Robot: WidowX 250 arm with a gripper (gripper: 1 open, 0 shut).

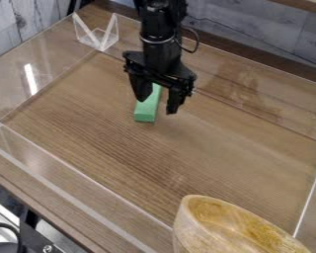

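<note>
The black robot arm hangs from the top centre, its gripper (pixel 158 81) low over a green block (pixel 146 109) that lies flat on the wooden table (pixel 108 168). The gripper's fingers are dark and small, so whether they are open or touching the block is hard to tell. Part of the block's upper end is behind the gripper.
A large yellow bowl (pixel 233 227) stands at the front right. Clear plastic shapes sit at the left edge and top left. Most of the table around the block is bare, with walls along the back.
</note>
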